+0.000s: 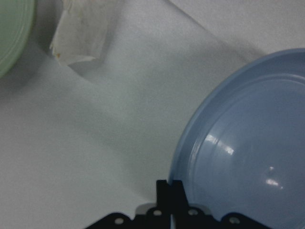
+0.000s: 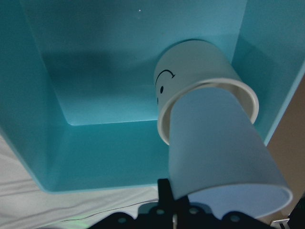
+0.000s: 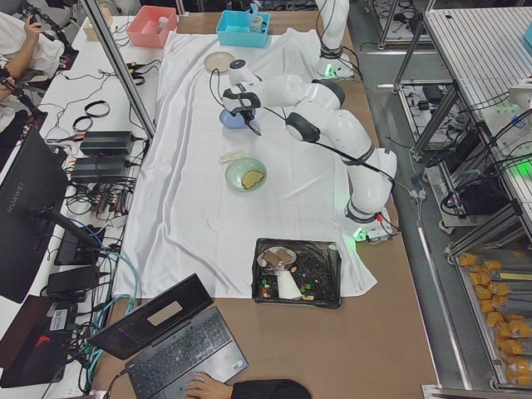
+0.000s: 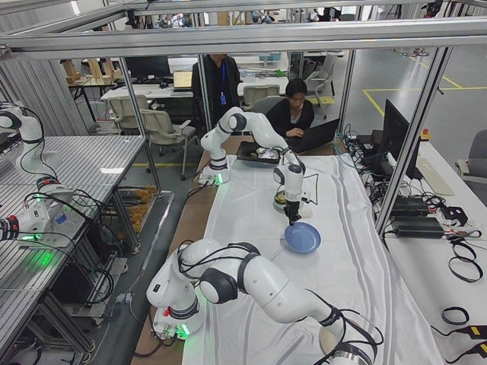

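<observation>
My left gripper is at the near rim of a blue plate (image 1: 243, 157), its fingertips close together; whether the rim is between them I cannot tell. A green plate (image 3: 236, 176) with a yellowish piece lies beside it, with a crumpled white paper (image 1: 83, 31) near it. In the right wrist view my right gripper is at the rim of a pale blue cup (image 2: 217, 143), over a turquoise bin (image 2: 100, 90). A white cup with a drawn face (image 2: 188, 67) lies in that bin.
A pink bin (image 3: 151, 25) stands at the far left and a beige plate (image 3: 219, 60) on the cloth. A black tray (image 3: 328, 274) of items sits at the front. The cloth's front left is clear.
</observation>
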